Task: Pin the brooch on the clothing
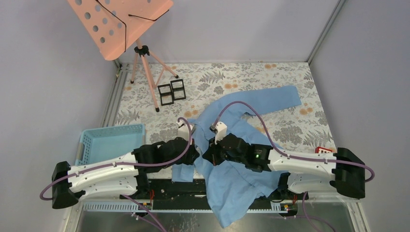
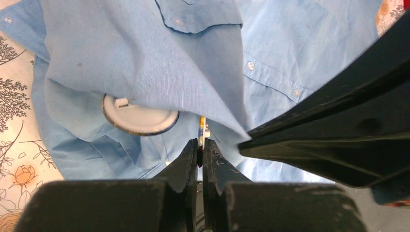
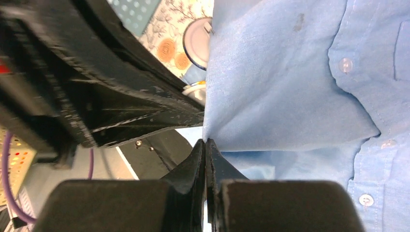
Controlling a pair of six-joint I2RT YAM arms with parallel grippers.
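Observation:
The light blue shirt (image 1: 241,179) lies spread on the table, and a fold of it stands raised between the grippers. My left gripper is shut on a small yellow-and-white brooch (image 2: 202,126), seen edge-on with a white clasp on its right side. In the right wrist view the brooch (image 3: 197,92) shows partly behind the fold's edge. My right gripper is shut on the lower corner of the raised fold (image 3: 261,106). Whether the pin passes through the cloth is hidden.
A round white disc (image 2: 140,118) with a dark rim and white clasp lies partly covered by the fold. A blue basket (image 1: 112,129) stands at the left, black frames (image 1: 167,94) and a pink tripod stand (image 1: 144,63) at the back left.

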